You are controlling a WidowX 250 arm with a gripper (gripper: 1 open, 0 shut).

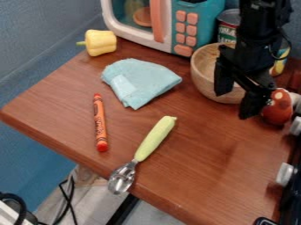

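My black gripper [240, 88] is at the right, low over the front-right side of a wooden bowl [206, 74], just left of a red spotted toy [277, 107]. Its fingers are dark and overlap, so whether they are open or shut, or hold anything, I cannot tell. A blue cloth [141, 81], an orange crayon [100, 121] and a spoon with a pale green handle [153, 141] lie on the wooden table [200, 176].
A toy microwave [177, 19] stands at the back, with a can [226, 26] beside it and a yellow pepper [97, 41] to its left. Dark objects with white knobs line the right edge. The table's front right is clear.
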